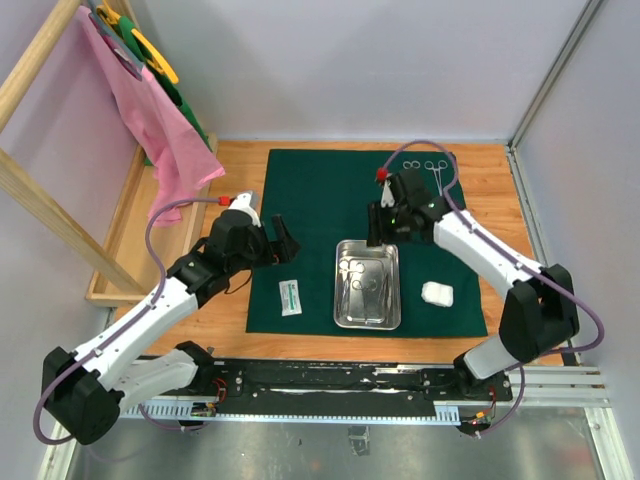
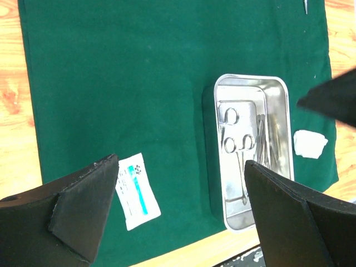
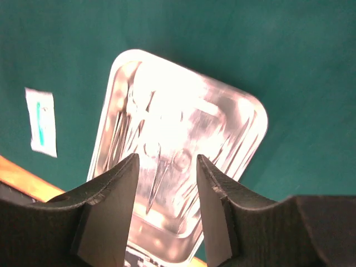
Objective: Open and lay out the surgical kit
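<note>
A metal tray (image 1: pixel 340 310) stands on the green cloth (image 1: pixel 315 190), with several scissors-like instruments (image 3: pixel 158 167) inside it. Over the tray's far end hangs my right gripper (image 1: pixel 376 222), open and empty; in its wrist view the fingers (image 3: pixel 119 189) frame the instruments below. My left gripper (image 1: pixel 290 240) is above the cloth to the tray's left, also open, with nothing between its fingers. Two scissors-like tools (image 1: pixel 435 172) lie side by side at the cloth's far right, partly behind the right arm. A white packet (image 2: pixel 137 192) rests left of the tray, and a white gauze bundle (image 1: pixel 437 294) lies to its right.
At the left, pink cloth (image 1: pixel 165 130) hangs from a wooden frame (image 1: pixel 75 220). The far left and middle of the green cloth are bare. The right arm (image 1: pixel 490 245) crosses the cloth's right side. A wall (image 1: pixel 350 70) rises behind the table.
</note>
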